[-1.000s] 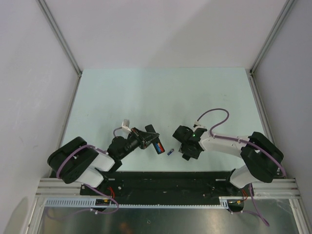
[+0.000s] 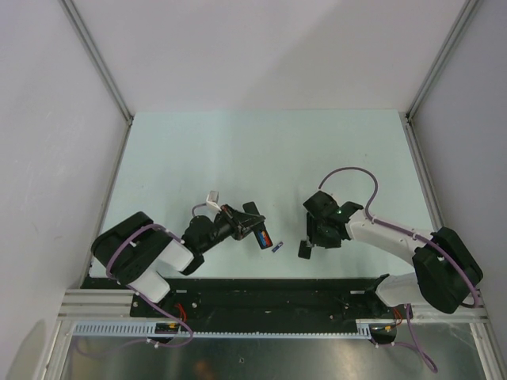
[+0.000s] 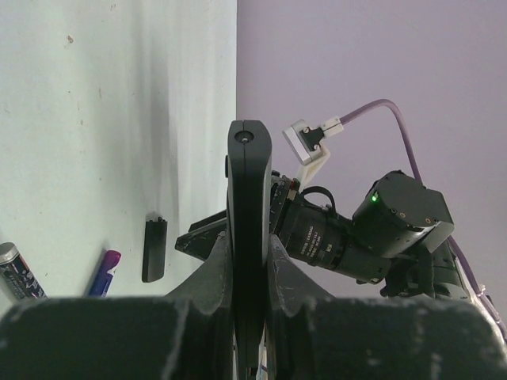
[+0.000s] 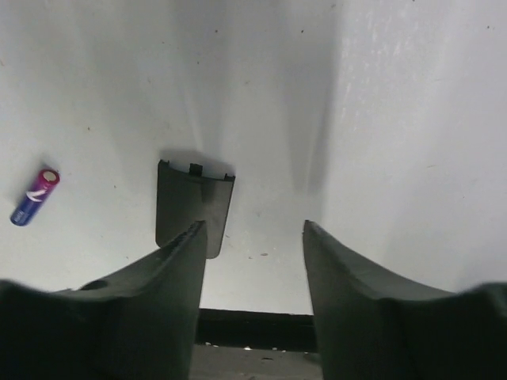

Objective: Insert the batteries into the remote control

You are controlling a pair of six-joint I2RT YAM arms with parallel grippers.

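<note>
The black remote (image 3: 249, 182) is gripped level, back up, in my left gripper, which is shut on it; from above, the remote (image 2: 262, 237) shows its open battery compartment with red and blue inside. The black battery cover (image 4: 190, 206) lies on the table, with my right gripper above it and beside it, part open, nothing visible between the fingers. A purple-blue battery (image 4: 36, 196) lies left of the cover, also in the top view (image 2: 277, 246). A silver-topped black battery (image 3: 20, 273) shows in the left wrist view.
The white table (image 2: 261, 142) is clear across its back half and at the far left. Its front edge borders a dark strip (image 2: 261, 293) close below the cover and battery. Walls rise at both sides and the back.
My right gripper has moved to the right, uncovering the battery cover in the top view. The left gripper has shifted slightly right with the remote in it.
</note>
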